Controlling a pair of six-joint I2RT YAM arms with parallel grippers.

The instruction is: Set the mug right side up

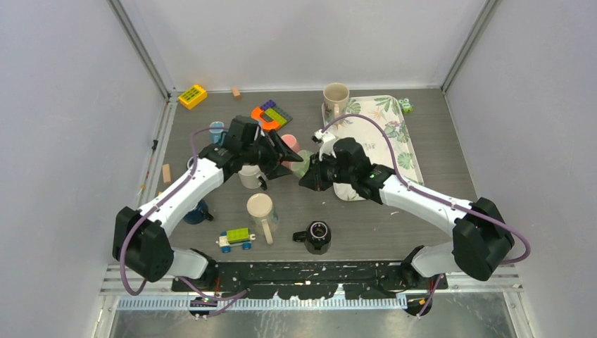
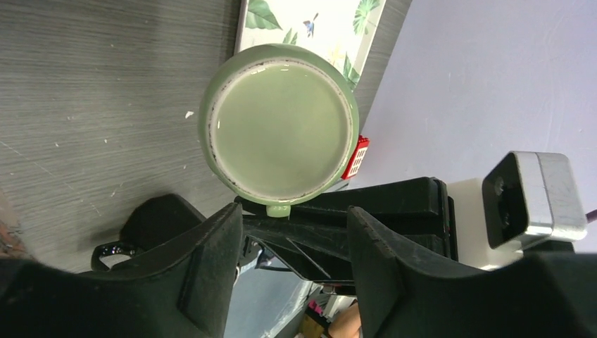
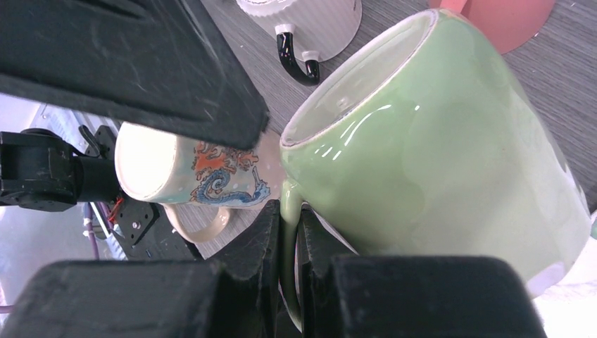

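My right gripper is shut on the handle of a pale green mug (image 3: 443, 141), which is held tilted at the middle of the workspace. Its round base (image 2: 278, 123) faces the left wrist camera. My left gripper stands open just beside the mug, its fingers on either side of the view below the base, with the mug's handle and my right gripper's fingers visible between them. In the top view the two grippers face each other around the green mug (image 1: 301, 163).
Nearby stand a pink mug (image 1: 288, 141), a white mug (image 1: 250, 177), a patterned mug (image 1: 262, 215) and a black mug (image 1: 317, 238). A leaf-patterned tray (image 1: 380, 141) lies at the back right, holding a tall mug (image 1: 336, 98). Toy blocks sit at the back left.
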